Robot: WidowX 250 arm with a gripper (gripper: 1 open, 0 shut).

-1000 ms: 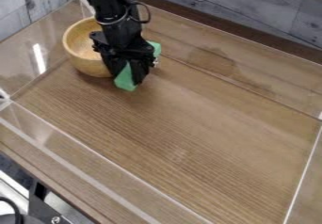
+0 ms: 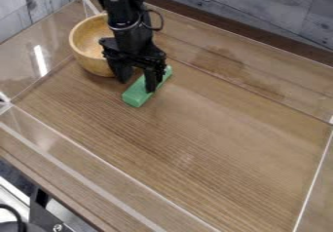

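A black robot arm reaches down from the top of the view to its gripper (image 2: 135,68), which stands open over a green rectangular block (image 2: 143,92). The block lies on the wooden table, slanted, its upper part partly behind the gripper's fingers. A yellow-tan bowl (image 2: 92,29) sits just left of the arm, partly hidden by it.
The wooden table (image 2: 196,158) is clear to the right and in front. A dark panelled edge (image 2: 274,7) runs along the back right, and a grey surface lies beyond the table's left edge.
A second ago the green block was higher and partly behind the gripper; now it lies lower on the table. The gripper has shifted slightly right since about a second ago.
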